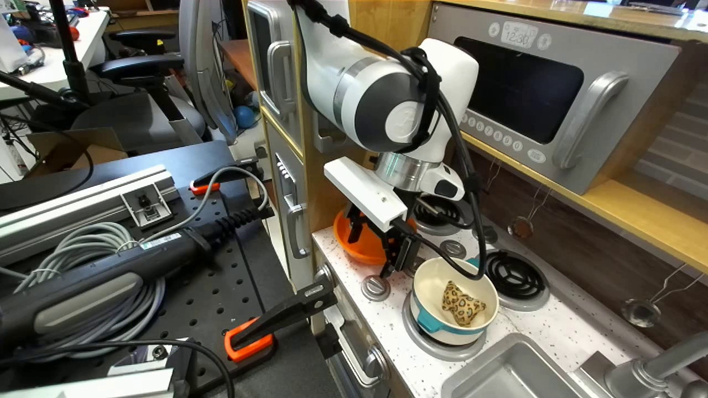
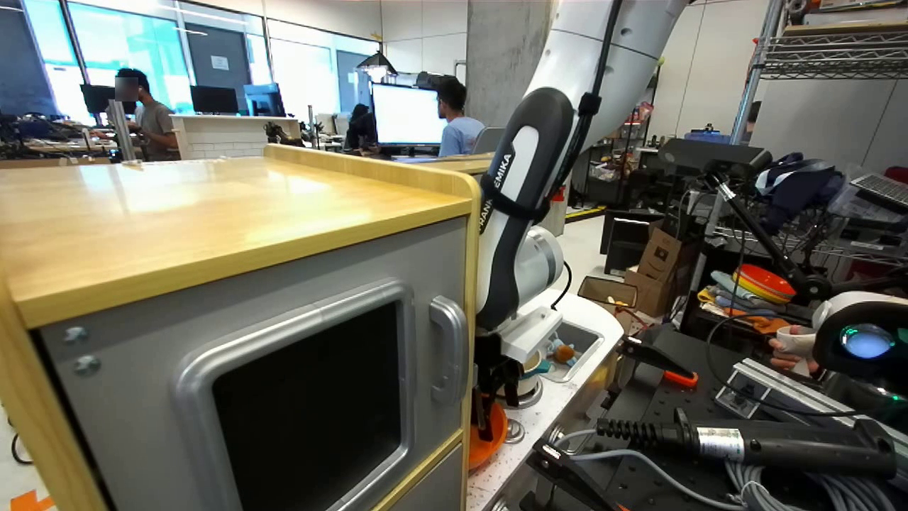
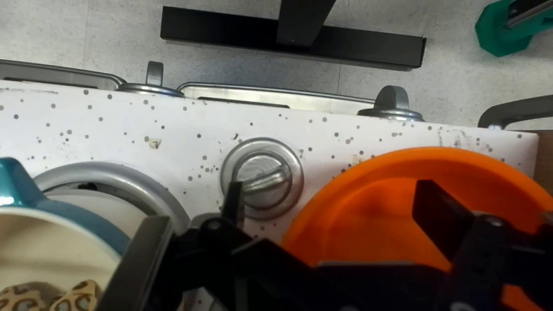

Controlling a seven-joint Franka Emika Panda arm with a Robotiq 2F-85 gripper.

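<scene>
An orange bowl (image 1: 343,237) sits on the speckled counter at the back left. My gripper (image 1: 373,249) stands open over its near side, fingers pointing down. In the wrist view one finger (image 3: 440,217) is over the bowl's inside, and the other finger (image 3: 233,204) is outside it, by a round stove knob (image 3: 262,176). The bowl's rim (image 3: 332,199) passes between them, and neither finger clearly touches it. A cream and teal pot (image 1: 425,298) rests on the front burner, holding a leopard-print cloth toy (image 1: 462,305).
A sink (image 1: 524,371) with a faucet lies right of the pot. The microwave (image 1: 531,86) and its shelf overhang the counter's back. A wooden cabinet (image 1: 332,179) walls off the bowl's far left side.
</scene>
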